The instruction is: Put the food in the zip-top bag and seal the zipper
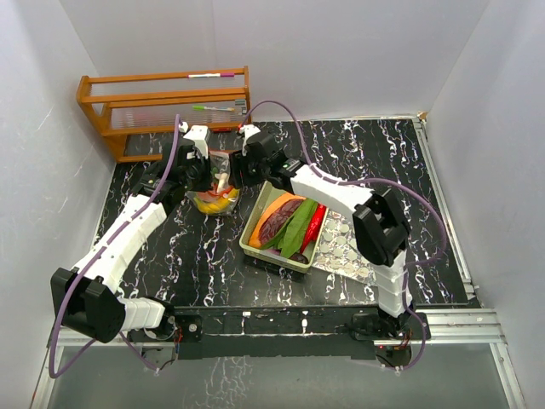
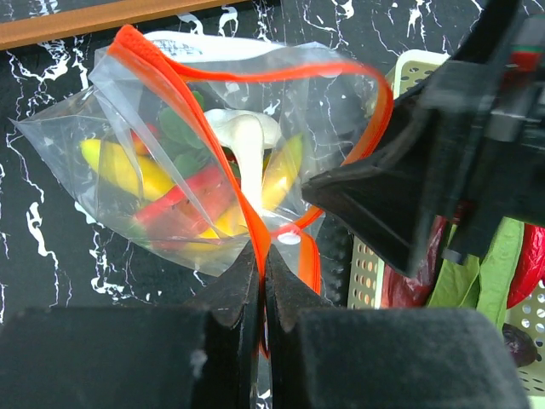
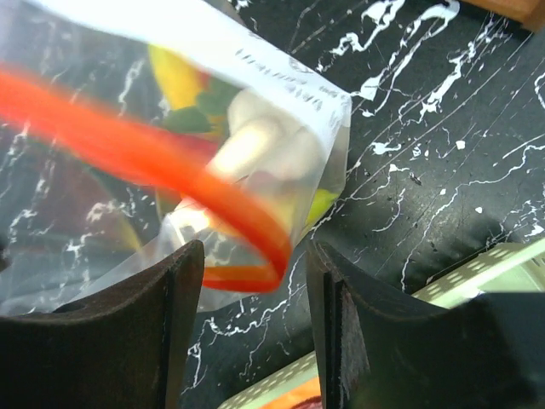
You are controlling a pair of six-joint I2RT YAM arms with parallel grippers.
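The clear zip bag [image 2: 111, 196] holds yellow, red, green and white food pieces, its orange zipper [image 2: 170, 94] gaping in a loop. My left gripper is shut on the zipper edge at the bag's near side. My right gripper stands open at the bag's right side, the orange strip showing between and beyond its fingertips; contact is not clear. In the top view both grippers meet over the bag [image 1: 213, 204], partly hiding it.
A green bin [image 1: 254, 247] of food, with a red pepper and leaves, sits right of the bag. A wooden rack [image 1: 119, 128] stands at the back left. The front left floor and far right are clear.
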